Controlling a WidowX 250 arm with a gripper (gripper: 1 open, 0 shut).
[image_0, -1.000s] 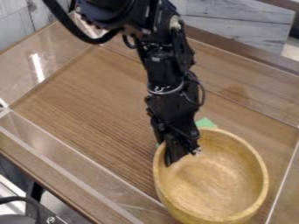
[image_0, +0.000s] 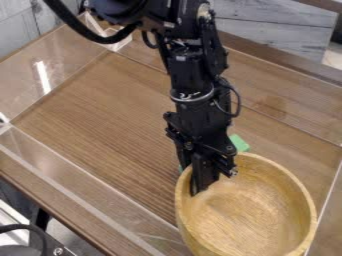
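My black gripper (image_0: 199, 172) points down at the upper left rim of a round tan wooden bowl (image_0: 267, 205), shut on that rim, though the fingertips are partly hidden by the gripper's body. The bowl sits at the lower right, partly cut off by the bottom edge. Behind the gripper, a small green object (image_0: 238, 142) shows beside the bowl.
The wooden table (image_0: 94, 120) is otherwise clear to the left and behind the arm. Its left side has a transparent edge, with black cables at the lower left. A grey wood-patterned panel (image_0: 281, 25) stands at the back.
The gripper and bowl have shifted slightly, the bowl a little to the right and down. More of the green object shows behind the gripper.
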